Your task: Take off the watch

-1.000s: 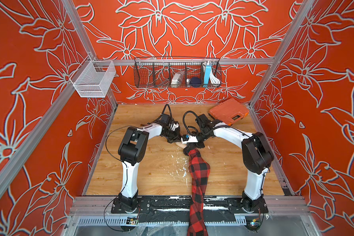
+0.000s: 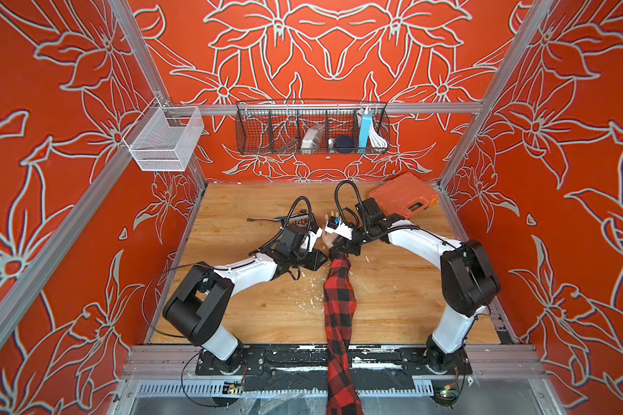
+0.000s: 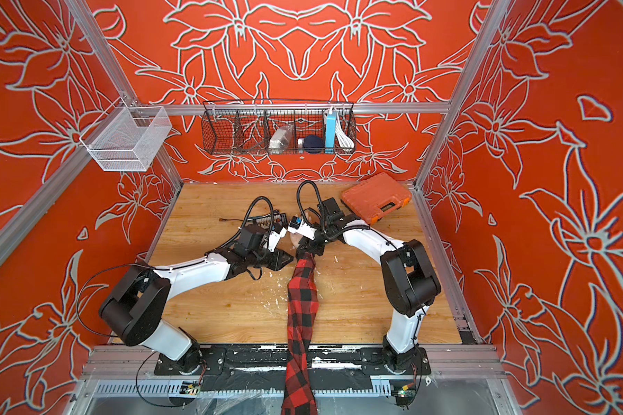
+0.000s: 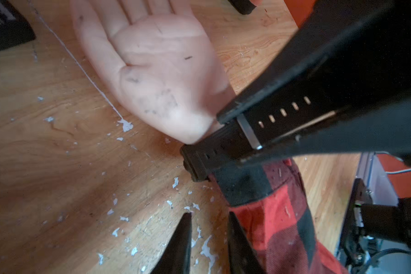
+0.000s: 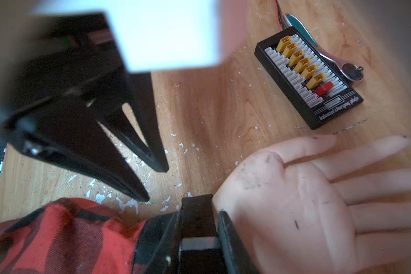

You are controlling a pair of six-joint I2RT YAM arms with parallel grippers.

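Observation:
A black watch strap (image 4: 223,139) with a metal loop crosses the inner side of a palm-up wrist; the watch face is out of sight. My right gripper is shut on the strap, one finger on either side of it, and a holed stretch of strap shows between those fingers in the left wrist view. My left gripper is open and empty, over the table beside the red-black checked sleeve (image 4: 278,205). In the right wrist view its fingertips (image 5: 163,165) are left of the strap, apart from it. The open hand (image 5: 292,205) lies with fingers spread.
Left of the hand lie a black board (image 5: 306,75) with yellow connectors and a ratchet wrench (image 5: 342,64). An orange case (image 2: 403,195) is at the back right, under a wire basket (image 2: 311,131) on the wall. The table's front left is clear apart from paint flakes.
My left gripper came forward beside the wrist. The right gripper shifted slightly, staying at the wrist. Hand and forearm swung straighter, the sleeve moving left.

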